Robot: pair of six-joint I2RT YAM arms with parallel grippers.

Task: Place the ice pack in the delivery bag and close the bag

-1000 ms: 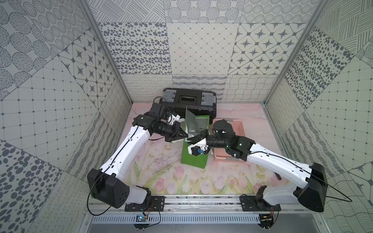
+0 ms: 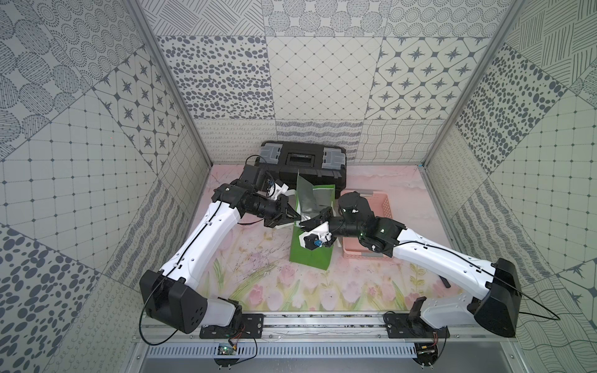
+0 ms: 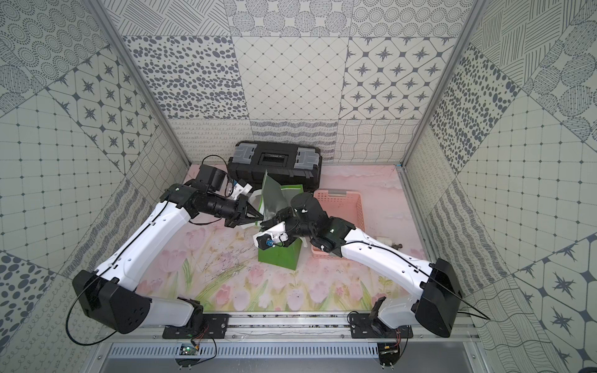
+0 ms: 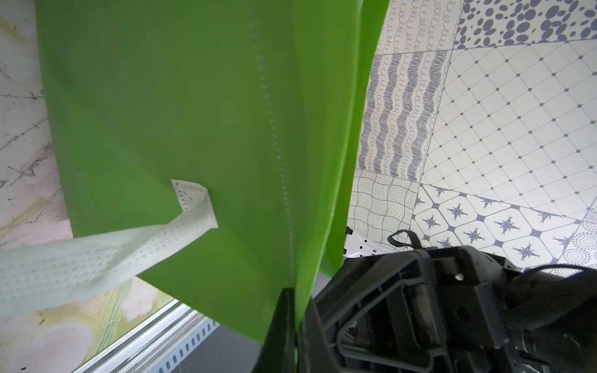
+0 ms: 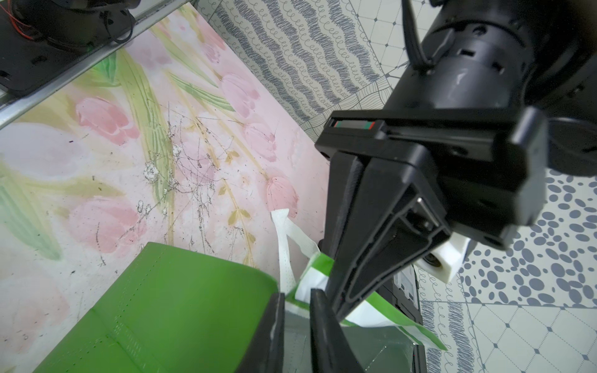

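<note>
The green delivery bag (image 2: 312, 253) stands at the middle of the table with its mouth spread and its silvery-grey lining (image 2: 316, 197) showing. In the left wrist view my left gripper is shut on the bag's rim, the green edge passing between its fingers. My right gripper is at the bag's mouth, its fingertips a little apart with the grey lining behind them. Nothing is seen held there. A white strap (image 4: 105, 261) hangs from the bag's side. I cannot see the ice pack in any view.
A black toolbox (image 2: 301, 163) stands behind the bag. Right of the bag sits a pink basket (image 2: 384, 208), partly covered by my right arm. The table (image 2: 248, 286) is clear at the front left. Both arms meet closely over the bag.
My right arm has shifted very slightly. The left arm and the bag look unchanged.
</note>
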